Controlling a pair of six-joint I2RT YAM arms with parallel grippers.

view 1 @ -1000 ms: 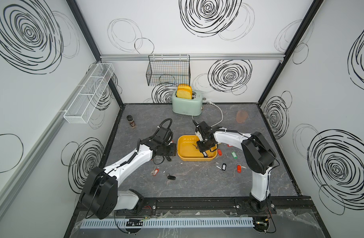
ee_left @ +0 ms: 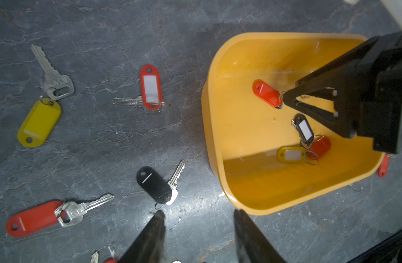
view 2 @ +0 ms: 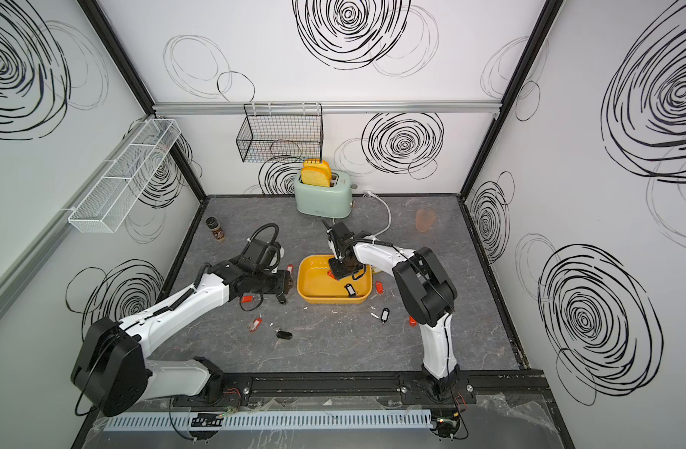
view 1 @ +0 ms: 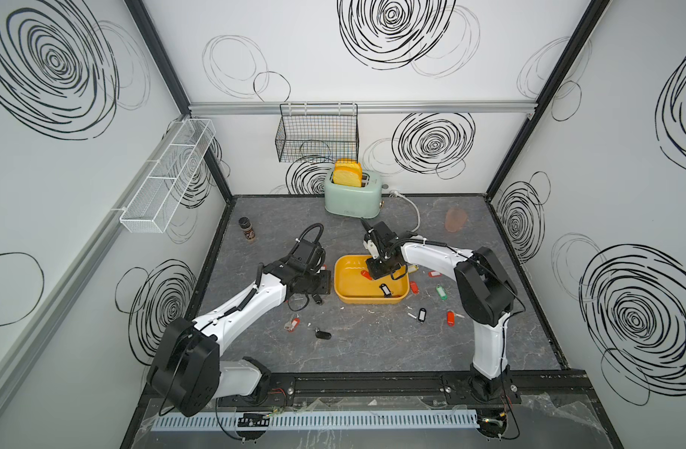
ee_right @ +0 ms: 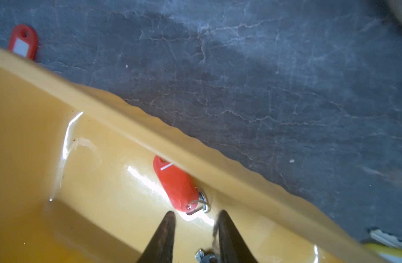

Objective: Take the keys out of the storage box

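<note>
The yellow storage box (ee_left: 214,109) stands mid-table. Inside lie a red-tagged key (ee_left: 266,93), a black tag (ee_left: 304,128), a yellow tag (ee_left: 290,154) and a second red tag (ee_left: 320,146), the latter three bunched together. My right gripper is low in the box, open, its fingers apart just beside the ring end of the first red tag (ee_right: 176,184); nothing is held between them. Outside the box on its left, my left gripper hangs open above the table, empty. The key blade of that first red tag is mostly hidden.
Loose keys lie on the table left of the box: a yellow tag (ee_left: 39,122), a black tag (ee_left: 153,184) and several red ones. More tags, one green (view 1: 441,292), are scattered at right. A toaster (view 1: 353,196) stands behind.
My right gripper has shifted slightly left inside the box, uncovering more of the black tag. The first red tag shows in the box now; a second ago it did not. The left arm is still.
</note>
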